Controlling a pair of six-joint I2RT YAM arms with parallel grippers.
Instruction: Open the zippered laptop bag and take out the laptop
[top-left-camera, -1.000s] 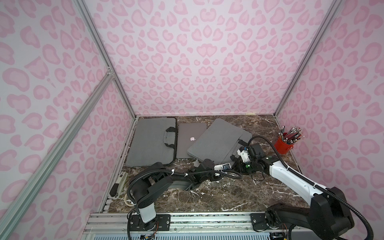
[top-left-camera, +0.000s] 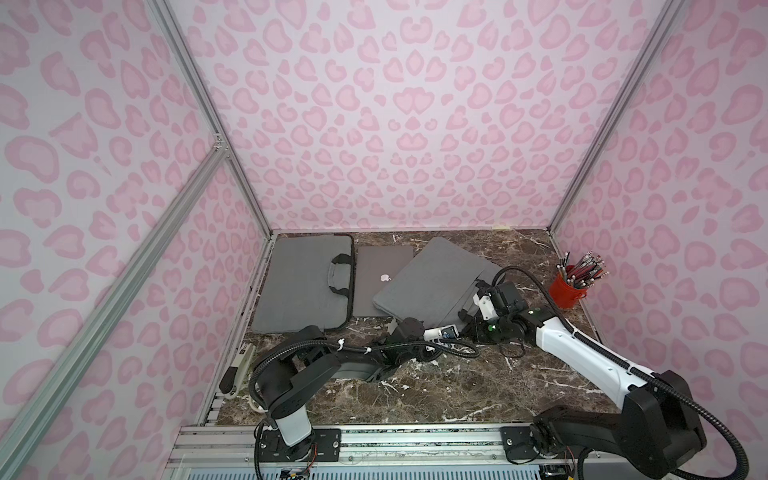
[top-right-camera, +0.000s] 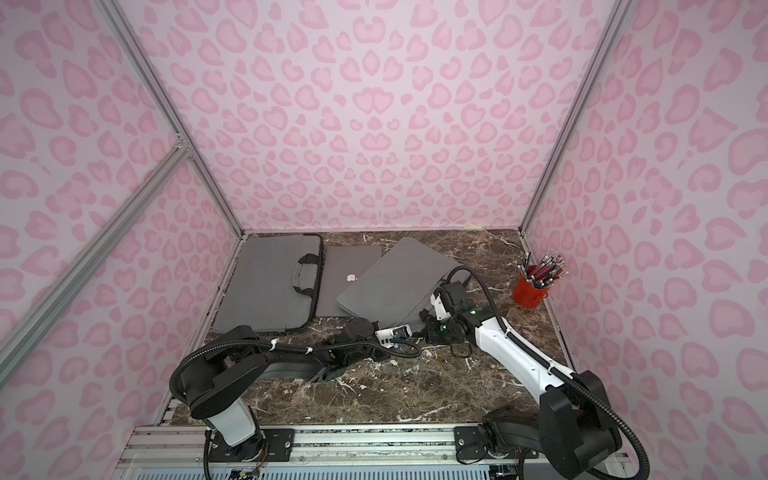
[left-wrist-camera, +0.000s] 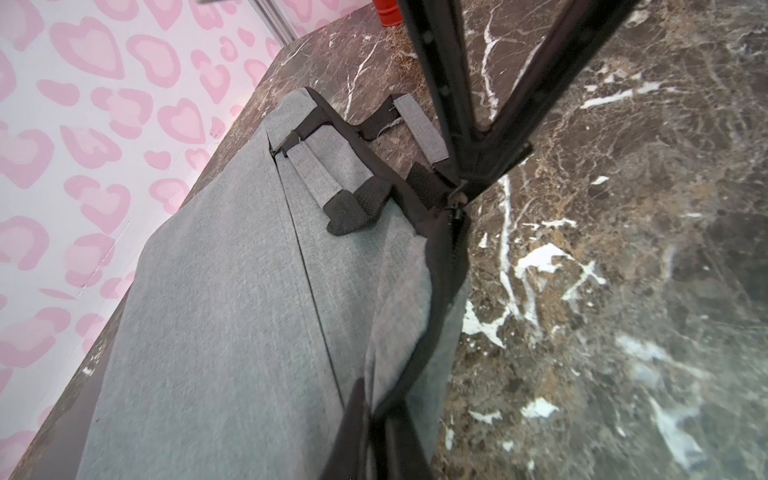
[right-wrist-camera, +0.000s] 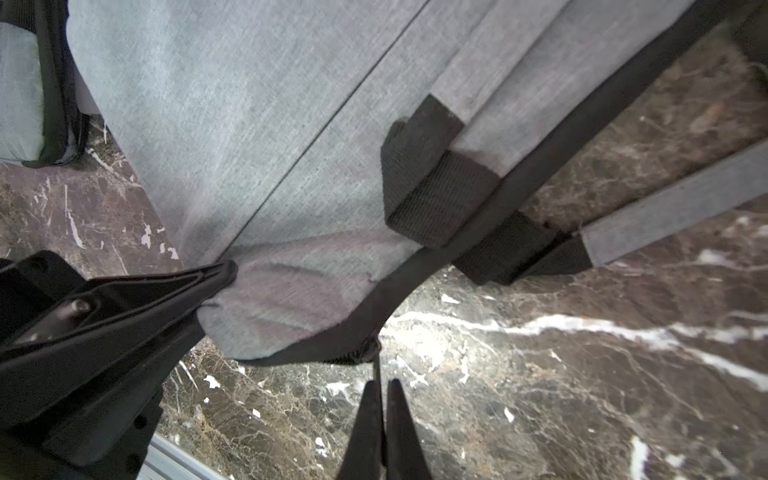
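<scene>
The grey laptop bag (top-left-camera: 436, 280) lies slanted on the table, its handle edge towards my arms. My left gripper is shut on the bag's near corner, where the fabric is pinched and wrinkled. Along the dark zipper edge (right-wrist-camera: 392, 296), my right gripper is shut at the slider near that corner, with the thin zipper pull (right-wrist-camera: 376, 364) running to its fingertips. Handle straps (right-wrist-camera: 440, 192) hang beside the zipper. Whether the zipper is parted cannot be told. Any laptop inside is hidden.
A flat grey laptop (top-left-camera: 382, 268) with an apple logo lies partly under the bag. Left of it is another grey bag (top-left-camera: 304, 280) with a handle. A red cup (top-left-camera: 566, 292) of pens stands at the right. The front of the table has bare room.
My right gripper has shifted slightly left, towards the bag's near corner. The left arm has edged slightly left too. The bag looks almost unmoved.
</scene>
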